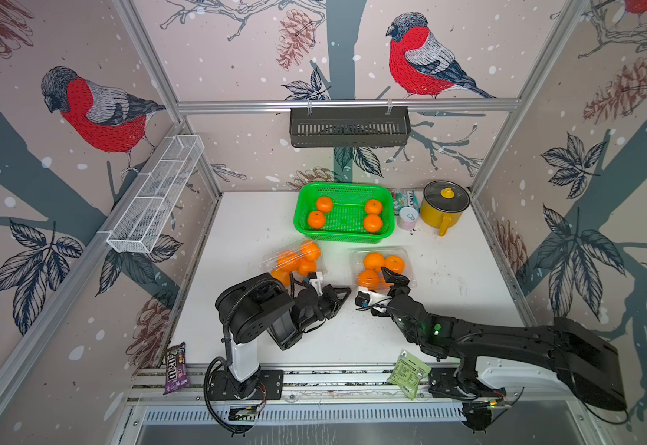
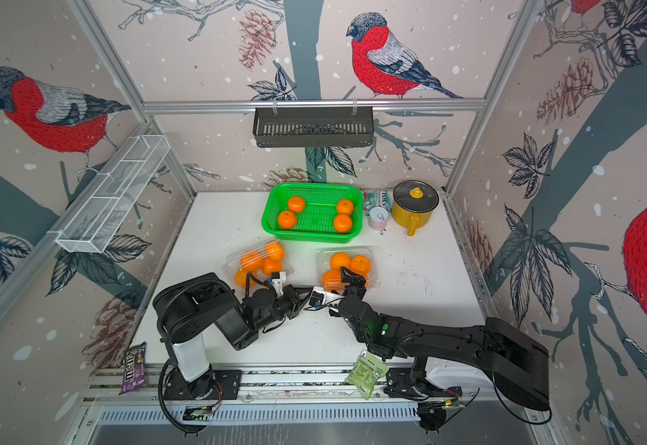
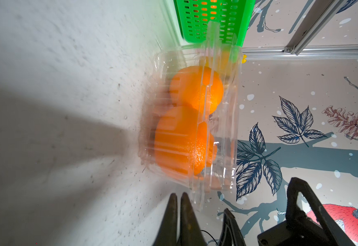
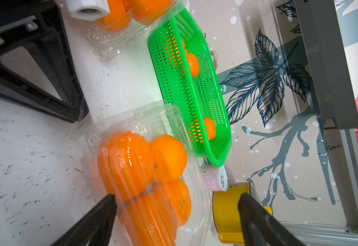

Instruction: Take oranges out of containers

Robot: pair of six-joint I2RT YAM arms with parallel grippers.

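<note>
Two clear plastic containers of oranges lie on the table: the left one [image 1: 288,259] and the right one [image 1: 374,260]. A green basket [image 1: 344,234] behind them holds several oranges [image 2: 296,204]. My left gripper is shut, nothing between its fingers, pointing at a clear container with oranges [image 3: 187,135] in the left wrist view. My right gripper stands open at the right container, whose oranges [image 4: 125,164] sit under clear plastic in the right wrist view; nothing is held.
A yellow pot [image 1: 442,207], a pink cup [image 1: 408,218] and a packet stand at the back right. A dark rack [image 1: 349,126] and a white wire rack [image 1: 153,193] hang on the walls. Snack bags lie at the front edge. The table's left part is mostly clear.
</note>
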